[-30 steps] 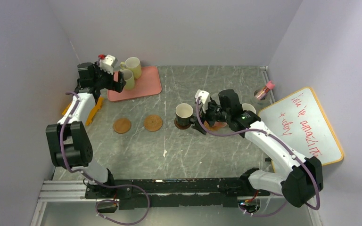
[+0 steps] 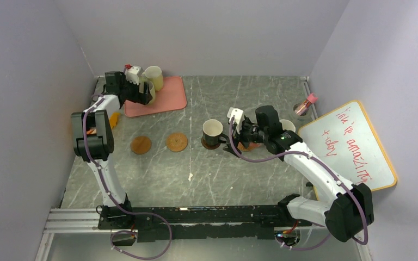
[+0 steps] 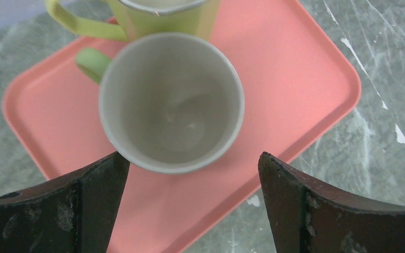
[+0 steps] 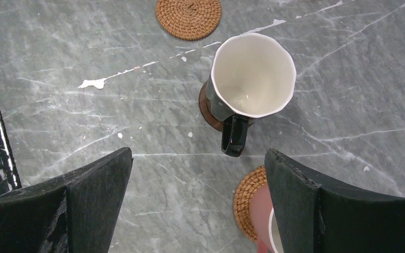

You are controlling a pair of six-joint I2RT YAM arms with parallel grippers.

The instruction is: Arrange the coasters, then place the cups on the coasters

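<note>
On the pink tray [image 2: 171,103] stand two light green cups. The nearer green cup [image 3: 174,105] faces up into my left wrist view, its handle [image 3: 93,64] toward the upper left; the other green cup [image 2: 154,77] is just behind it. My left gripper is open at the near cup's front side, with nothing held. A dark cup with a white inside [image 4: 253,76] rests on a brown coaster [image 4: 205,108]. My right gripper is open above the table, and a pink cup [image 4: 263,211] on a woven coaster [image 4: 242,203] lies partly behind its right finger.
Two bare coasters, a brown one [image 2: 140,144] and a woven one [image 2: 177,142], lie on the grey table left of the dark cup. A whiteboard [image 2: 354,147] leans at the right, near a bottle [image 2: 306,104]. The table's back middle is clear.
My left arm has reached farther out and to the right, bringing its gripper over the near green cup. The right arm shifted slightly. The cups have not visibly moved.
</note>
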